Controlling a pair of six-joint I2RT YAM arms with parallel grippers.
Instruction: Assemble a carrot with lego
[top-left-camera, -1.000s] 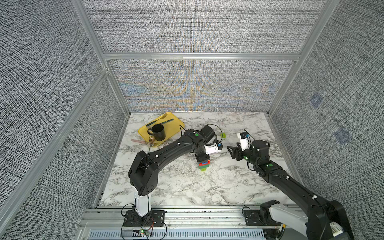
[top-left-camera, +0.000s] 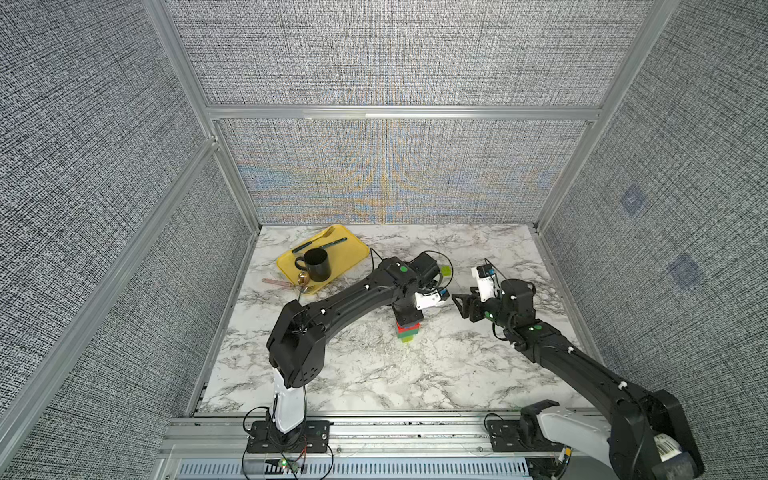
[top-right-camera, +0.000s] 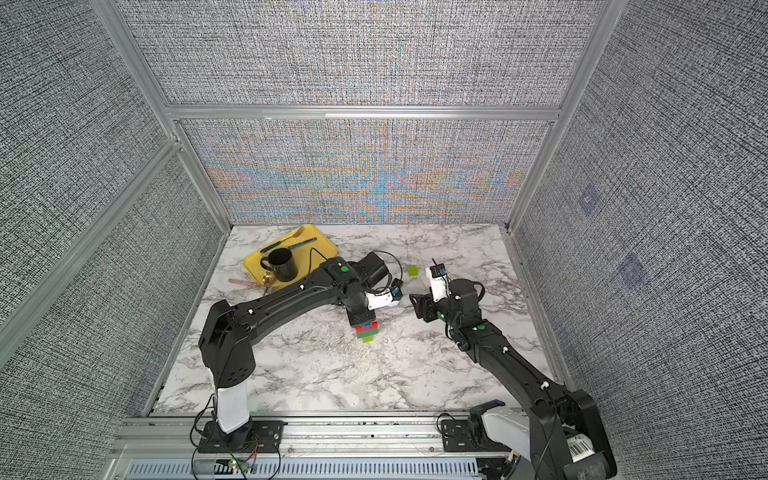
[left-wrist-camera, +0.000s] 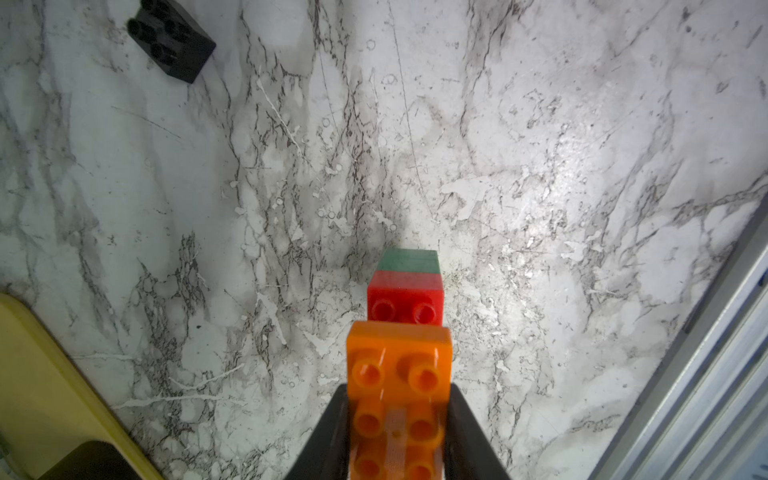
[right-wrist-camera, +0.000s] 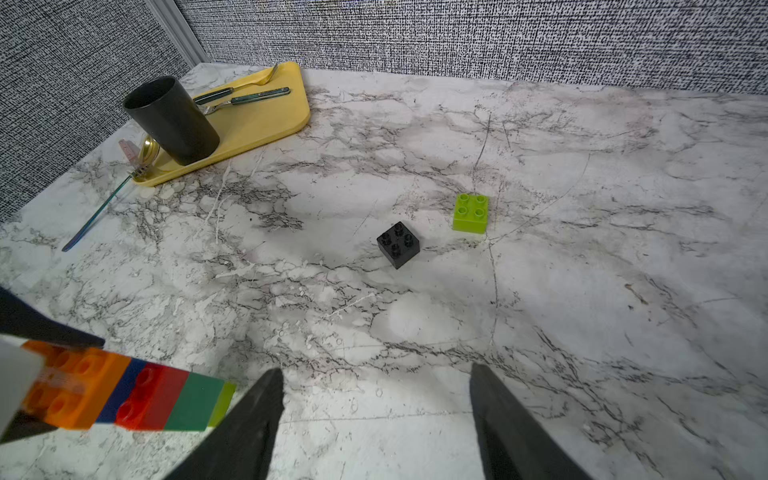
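Observation:
My left gripper is shut on an orange brick (left-wrist-camera: 398, 340) with its studs toward the wrist camera. In the right wrist view, this orange brick forms one end of a row: a blue brick (right-wrist-camera: 120, 392), a red brick (right-wrist-camera: 160, 397), a dark green brick (right-wrist-camera: 197, 401) and a lime brick (right-wrist-camera: 221, 404) follow it. Red studs stick out past the orange brick in the left wrist view. My right gripper stands open and empty, to the right of the row. Loose on the table lie a black brick (right-wrist-camera: 397, 245) and another lime brick (right-wrist-camera: 470, 213).
A yellow tray (top-left-camera: 352, 254) at the back left carries a black mug (top-left-camera: 317, 265) and cutlery. More cutlery lies by its front edge. The marble table is bare at the front and right. Between the two grippers there is a small gap.
My left arm has shifted slightly right and its gripper a little lower in view, covering the orange and blue bricks that showed before. The right arm has edged slightly left.

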